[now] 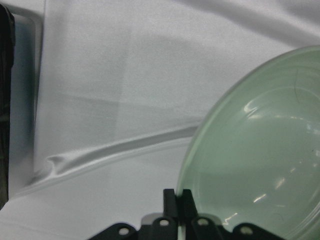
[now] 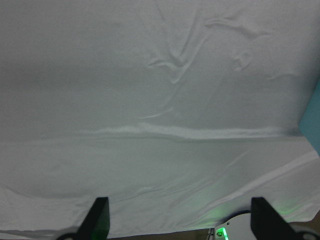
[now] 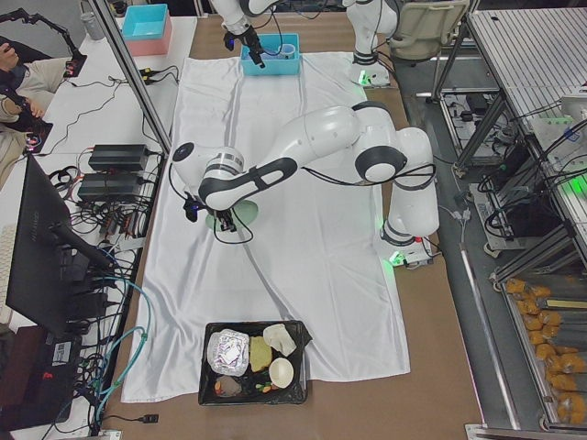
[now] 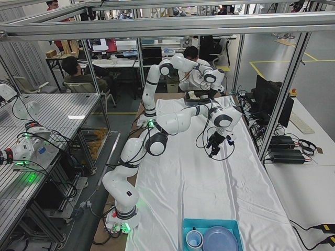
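Note:
A pale green plate (image 1: 255,150) fills the right of the left wrist view, with my left gripper shut on its rim. In the camera left view this plate (image 3: 246,213) is partly under the arm, above the middle of the white cloth. My right gripper is open over bare cloth, its fingers empty; the camera right view shows it (image 4: 214,149) in the nearer half of the table.
A black tray (image 3: 252,390) with food items and containers lies at one end of the cloth. A blue bin (image 4: 230,225) holding a cup and blue plate is at the other. Much cloth between is clear.

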